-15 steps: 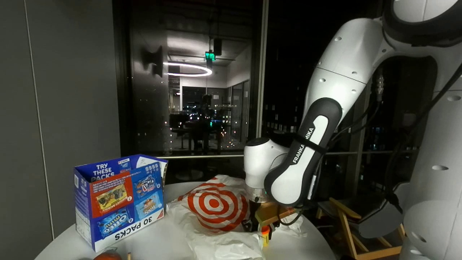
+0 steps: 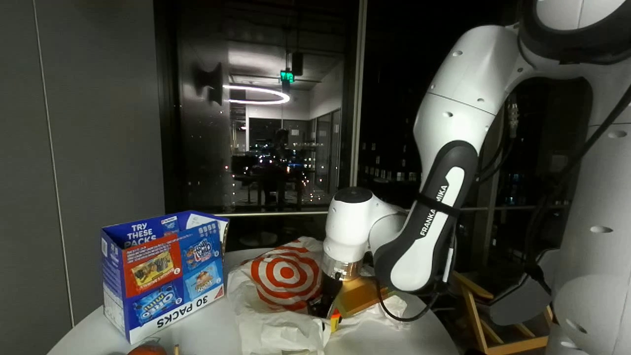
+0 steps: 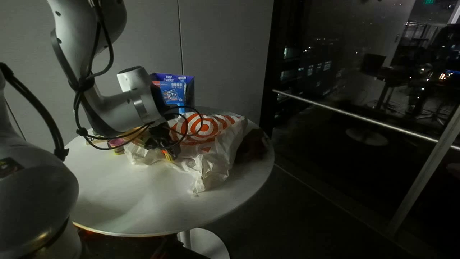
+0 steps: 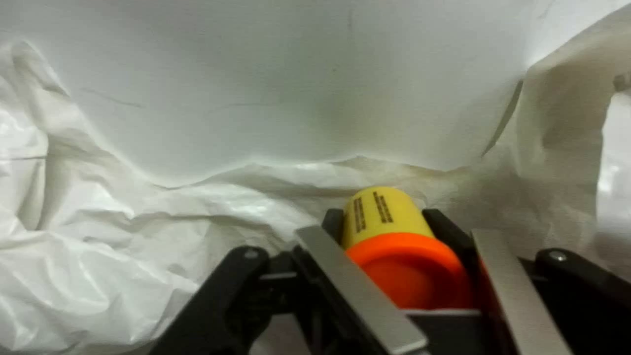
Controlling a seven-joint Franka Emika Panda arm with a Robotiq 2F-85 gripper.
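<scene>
Between the fingers of my gripper is a small yellow tub [image 4: 387,216] with an orange lid [image 4: 411,269]; the fingers are shut on its sides. In the wrist view the tub lies over crumpled white plastic of the bag [image 4: 207,230]. Exterior view 1 shows only a bit of the tub [image 2: 335,321] under the gripper, at the bag's open side. The white bag with red target rings [image 2: 288,273] lies on the round table. From exterior view 2, the gripper [image 3: 169,156] is low at the bag's mouth; whether the tub touches the bag cannot be told.
A blue snack box [image 2: 171,278] stands upright left of the bag. Another small tub with a pink top [image 3: 115,143] sits on the table, behind the arm's cables. The table's [image 3: 129,194] front part is clear. A wooden chair [image 2: 482,313] stands beyond the edge.
In exterior view 1 my gripper has moved left with the tub, closer to the bag. The tub shows less now. The bag's plastic has shifted and crumpled leftward.
</scene>
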